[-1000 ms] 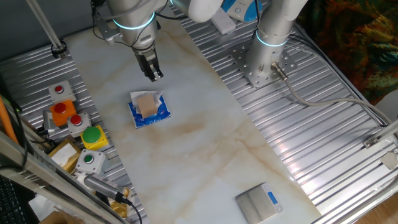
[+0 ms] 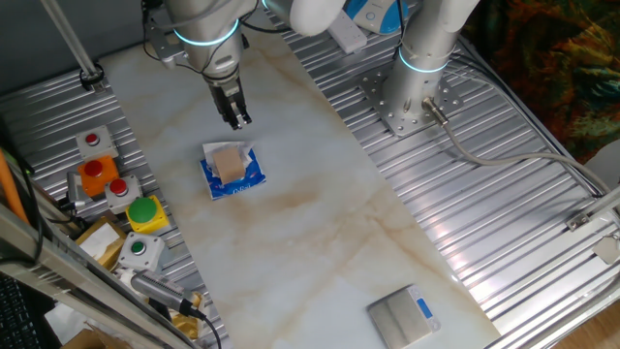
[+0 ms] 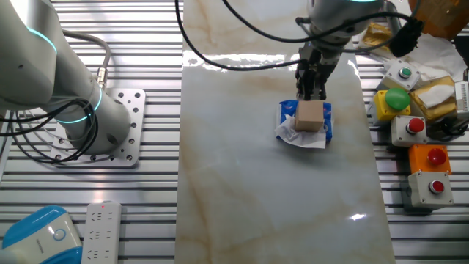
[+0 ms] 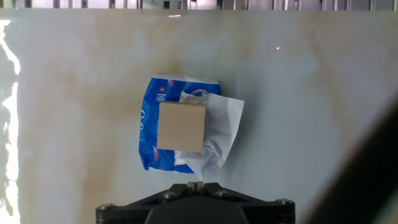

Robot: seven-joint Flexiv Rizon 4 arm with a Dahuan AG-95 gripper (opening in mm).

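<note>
A light brown square block (image 4: 181, 127) rests on top of a blue tissue pack (image 4: 149, 134), with a loose white tissue (image 4: 222, 121) sticking out from beneath it. In exterior view 1 the same block (image 2: 230, 164) and pack (image 2: 250, 179) lie toward the upper part of the marbled table. My gripper (image 2: 240, 123) hangs above the block on the pack, without touching it. In the wrist view the gripper has its fingertips together, and nothing shows between them. The undersides of the block and the pack are hidden.
A flat silver scale (image 2: 400, 319) sits at the table's near end. Several push-button boxes (image 2: 146, 212) line one long side, off the marbled surface. The robot's base (image 2: 415, 97) stands on the other side. Bare tabletop (image 2: 300, 228) lies between pack and scale.
</note>
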